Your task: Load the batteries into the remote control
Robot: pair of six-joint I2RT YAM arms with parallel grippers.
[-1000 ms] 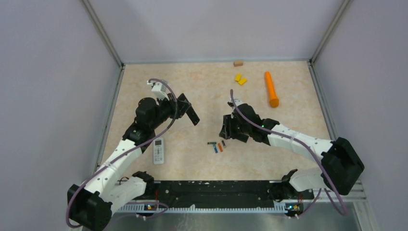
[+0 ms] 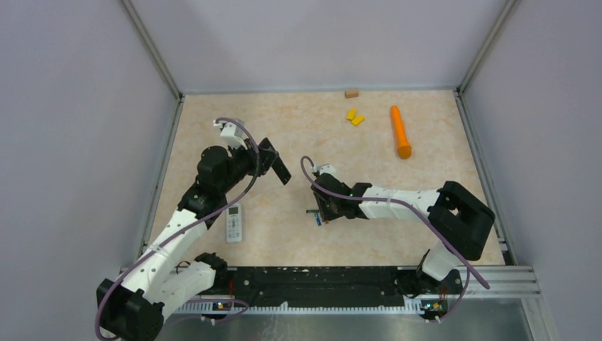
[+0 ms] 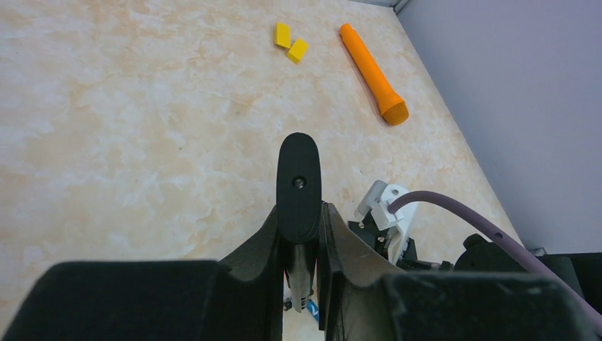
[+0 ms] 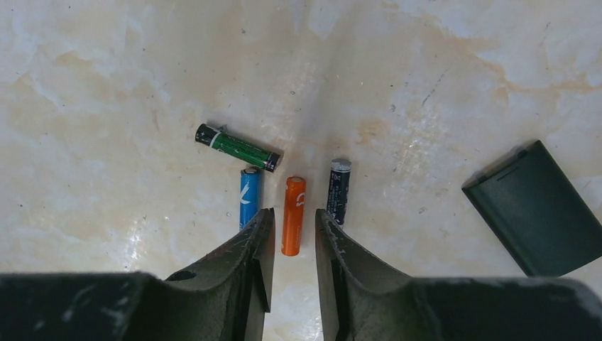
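My left gripper is shut on a slim black remote control [image 2: 281,169], held up above the table and tilted. Seen end-on in the left wrist view, the remote [image 3: 299,181] rises between the fingers. In the right wrist view an orange battery [image 4: 292,227] lies on the table, within the gap of my right gripper, which is part open and holds nothing. Left of it are a blue battery [image 4: 249,193], partly behind a finger, and a green battery [image 4: 238,147]. A black battery [image 4: 338,186] lies to the right.
A flat black piece [image 4: 543,213] lies right of the batteries. The white remote [image 2: 233,224] rests near the left arm. Farther back are two yellow blocks [image 2: 351,114], a wooden block [image 2: 351,93] and an orange torch-like object [image 2: 400,131]. The table's back left is clear.
My right gripper has moved left, over the batteries, and now hides some of them from the top view. The left arm and its remote have shifted only very slightly left.
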